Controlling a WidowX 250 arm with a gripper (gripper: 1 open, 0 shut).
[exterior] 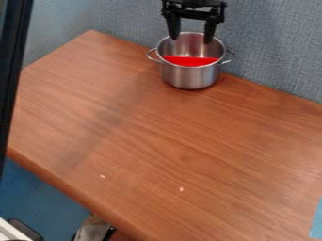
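A steel pot (pixel 190 77) with two side handles stands on the wooden table (pixel 164 160) near its back edge. Red contents (pixel 189 60) show inside it. My black gripper (pixel 191 38) hangs just above the pot's back rim, open, its two fingers apart. I see nothing held between them.
A grey padded partition (pixel 277 56) runs behind the table. The front and left of the tabletop are bare. A dark vertical bar (pixel 13 47) crosses the left edge of the view, and some objects sit below the table at bottom left.
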